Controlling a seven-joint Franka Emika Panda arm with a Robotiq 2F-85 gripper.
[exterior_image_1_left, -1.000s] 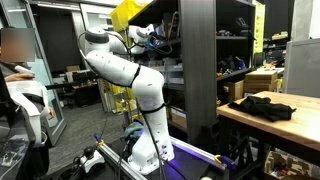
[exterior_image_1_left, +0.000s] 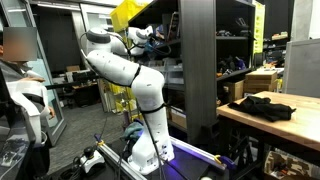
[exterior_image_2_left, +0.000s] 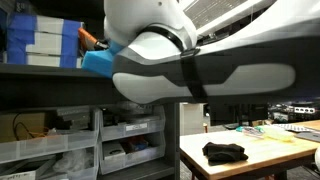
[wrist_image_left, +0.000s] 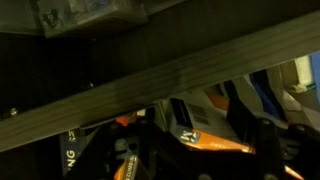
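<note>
In the wrist view my gripper shows as dark shapes along the bottom edge, over an orange-and-grey box (wrist_image_left: 210, 140) that has dark lettered packaging beside it. The dim light blurs the fingers into the background, so I cannot make out how far apart they stand or whether they touch the box. A dark shelf beam (wrist_image_left: 160, 85) runs diagonally just beyond them. From the side, the white arm (exterior_image_1_left: 130, 72) reaches up to the upper part of a tall dark shelf unit (exterior_image_1_left: 202, 60); its gripper is hard to pick out there.
Clear plastic drawers (exterior_image_2_left: 130, 160) fill the lower shelves. A wooden table (exterior_image_1_left: 285, 120) carries a crumpled black cloth (exterior_image_1_left: 262, 108), with cardboard boxes (exterior_image_1_left: 262, 80) behind it. A yellow bin (exterior_image_1_left: 125, 14) sits high up, close to the arm.
</note>
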